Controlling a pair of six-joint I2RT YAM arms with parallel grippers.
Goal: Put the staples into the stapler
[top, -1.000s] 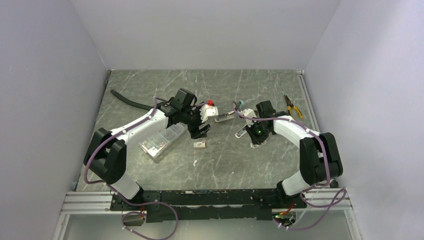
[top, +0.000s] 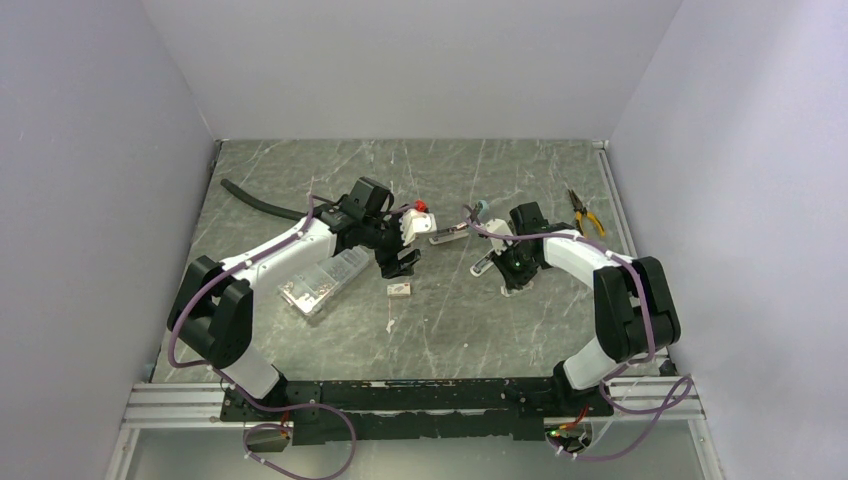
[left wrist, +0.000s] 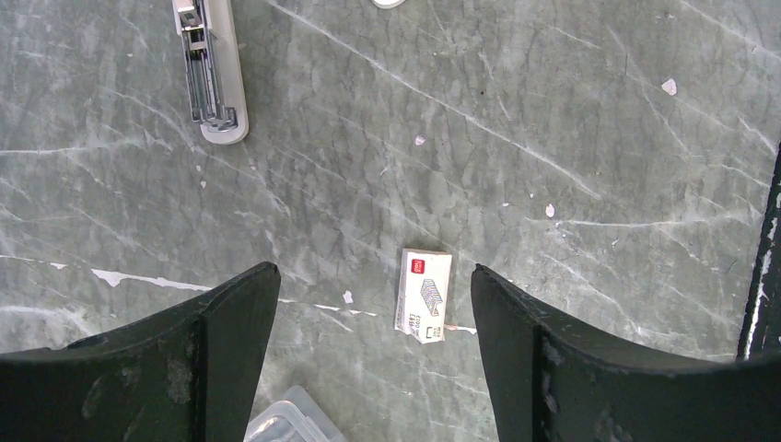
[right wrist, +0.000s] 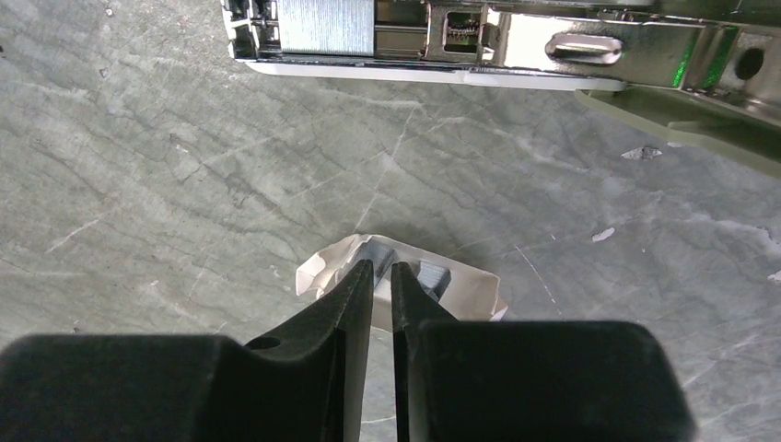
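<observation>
An opened paper box (right wrist: 470, 295) with grey staple strips inside lies on the table, beneath the fingertips of my right gripper, whose fingers are close together with a narrow gap. Above it in the right wrist view, an opened stapler (right wrist: 516, 46) shows its metal rail with a block of staples at the left end. My left gripper hangs open above the table with a small white staple box (left wrist: 423, 293) between and below its fingers, apart from them. A light stapler (left wrist: 226, 83) lies at the upper left of the left wrist view.
A clear plastic organiser case (top: 320, 283) lies at the left, and a dark hose (top: 255, 200) behind it. Yellow-handled pliers (top: 586, 215) lie at the right edge. The front middle of the table (top: 450, 340) is clear.
The right arm's rear section has shifted very slightly; otherwise the top view looks nearly the same.
</observation>
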